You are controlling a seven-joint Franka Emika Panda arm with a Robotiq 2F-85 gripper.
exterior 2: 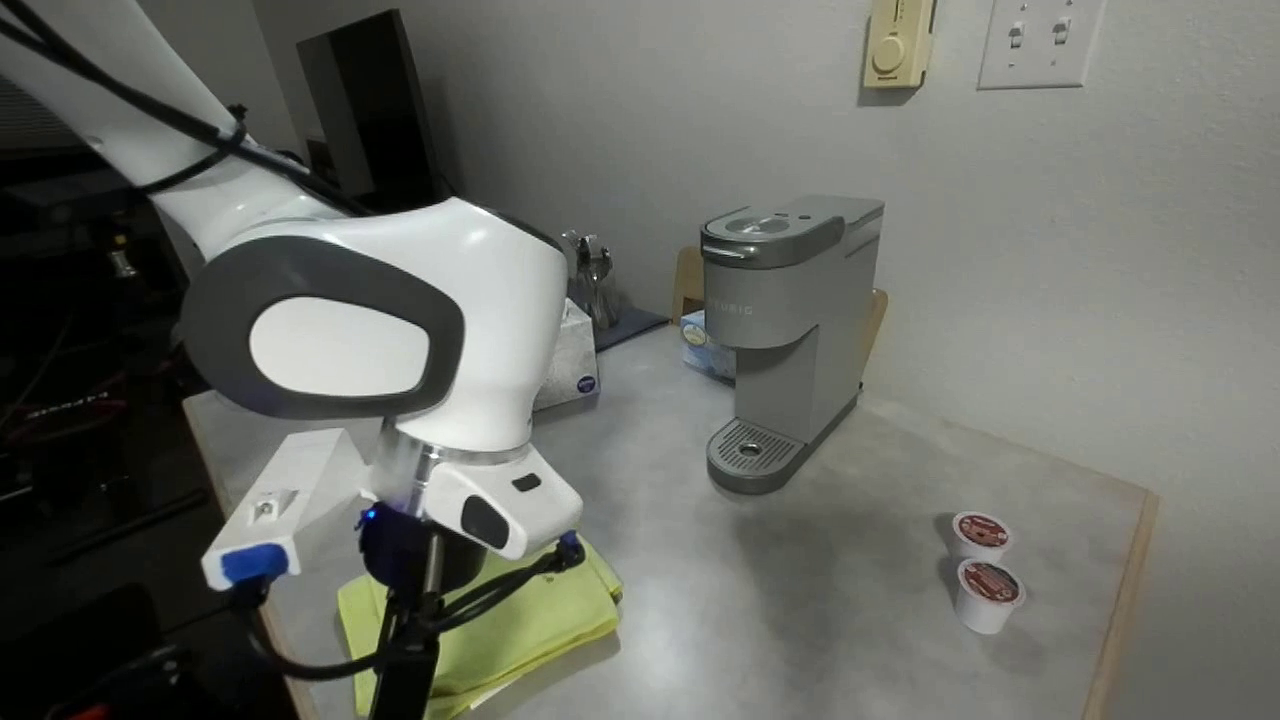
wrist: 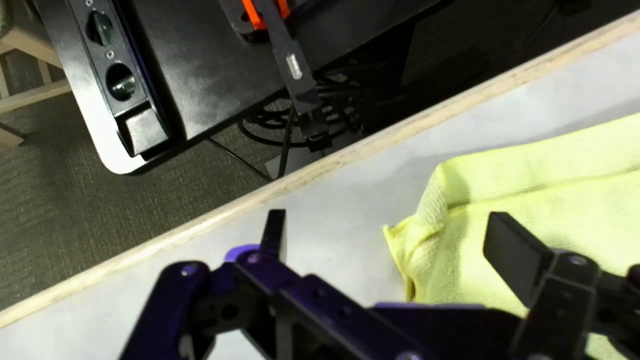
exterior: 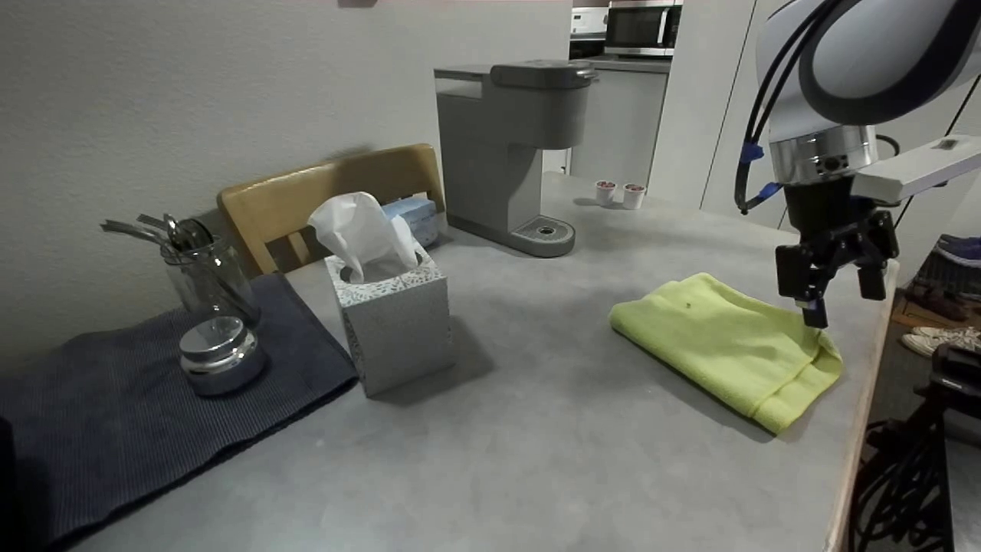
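A folded yellow-green cloth (exterior: 722, 345) lies flat on the grey table near its right edge in exterior view 1. Above the cloth's edge closest to the table border, my gripper (exterior: 838, 299) hangs open with nothing held. In the wrist view the gripper has its fingers wide apart, one over bare tabletop and the other over the cloth (wrist: 540, 210). A raised corner of the cloth shows between them. In exterior view 2 the arm covers part of the cloth (exterior 2: 528, 636), and the fingertips cannot be seen there.
A grey coffee maker (exterior: 510, 156) stands at the back, with two small pods (exterior 2: 986, 596) on the table beyond it. A tissue box (exterior: 400, 326), glass jar of utensils (exterior: 210, 276) and silver-lidded jar (exterior: 219, 354) are left. The table's middle is clear.
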